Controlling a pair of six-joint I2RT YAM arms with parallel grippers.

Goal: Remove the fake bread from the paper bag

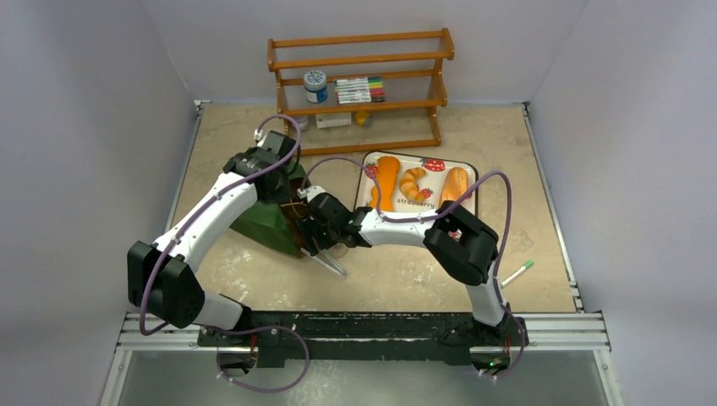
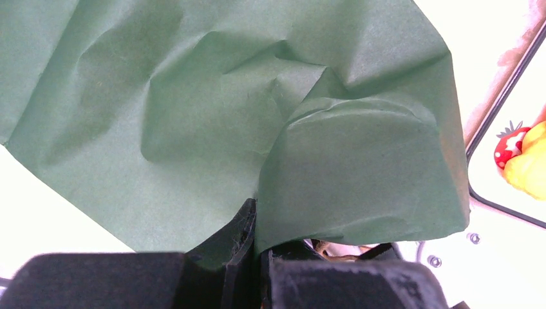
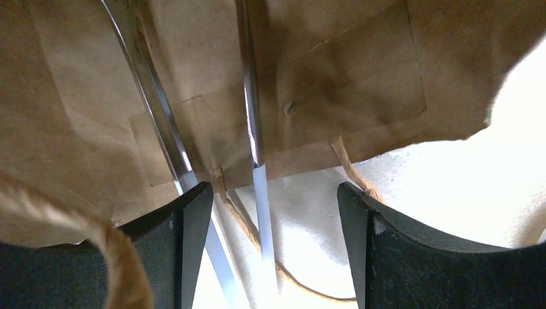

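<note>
The green paper bag (image 1: 264,227) lies on its side on the table's left half, its brown inside (image 3: 335,84) showing through the mouth. My left gripper is shut on the bag's paper edge, and a green flap folds over one of its fingers. At the mouth my right gripper stands open. Silver tongs (image 3: 256,154) reach out of the bag, their two arms passing between its spread fingers without being gripped. Three fake breads, an orange loaf (image 1: 387,180), a croissant (image 1: 412,183) and a tan loaf (image 1: 454,186), lie on the strawberry tray (image 1: 470,207). No bread shows inside the bag.
Twisted paper handles (image 3: 241,222) cross the space near the right fingers. A wooden rack (image 1: 363,106) with a jar (image 1: 315,86) and markers (image 1: 359,90) stands at the back. A green-capped pen (image 1: 517,273) lies at right; the front middle is clear.
</note>
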